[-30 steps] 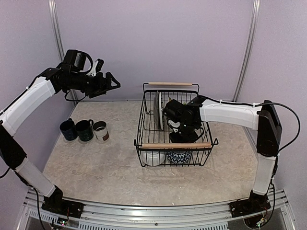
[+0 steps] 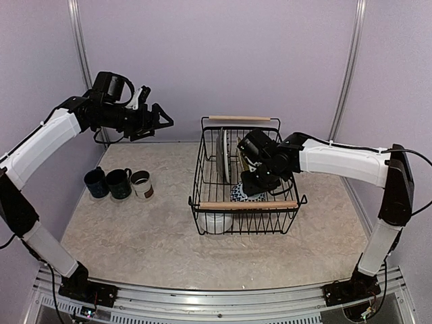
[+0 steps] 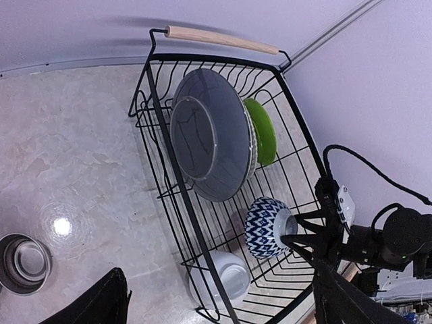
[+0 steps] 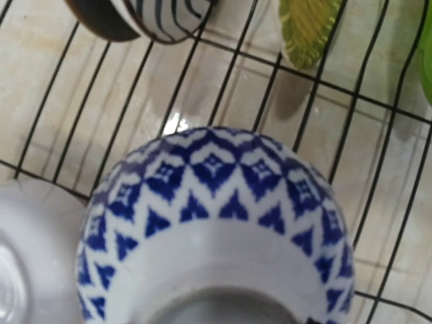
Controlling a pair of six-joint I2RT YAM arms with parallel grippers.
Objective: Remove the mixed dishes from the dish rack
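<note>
A wire dish rack holds upright plates and a white bowl. A blue-patterned bowl is tipped on its side at my right gripper, inside the rack; its fingertips meet the bowl near the foot and rim, and whether they are closed on it is unclear. In the right wrist view the bowl fills the lower middle. My left gripper is open and empty in the air, left of the rack. A green plate stands behind the others.
Three mugs stand on the left of the counter. The counter between them and the rack and in front of the rack is clear. Walls close in the back and sides.
My right arm has moved right and up, and the patterned bowl has shifted from the rack's front toward the back. The left gripper has moved slightly right.
</note>
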